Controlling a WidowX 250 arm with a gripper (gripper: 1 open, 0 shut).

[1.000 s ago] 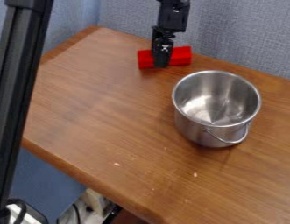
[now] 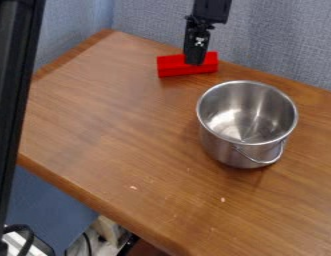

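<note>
A red block (image 2: 173, 66) lies lengthwise near the back edge of the wooden table. My black gripper (image 2: 196, 58) hangs just over its right half, open, its fingertips close to the block's top; whether they touch it cannot be told. A steel pot (image 2: 247, 122) with a wire handle stands to the right and front of the block.
The wooden table (image 2: 114, 140) is clear on the left and in front. A grey padded wall (image 2: 295, 40) runs behind it. A black post (image 2: 8, 90) stands at the left, with cables at the lower left.
My gripper has risen and moved a little to the right, from lower down over the middle of the red block. The pot has not moved.
</note>
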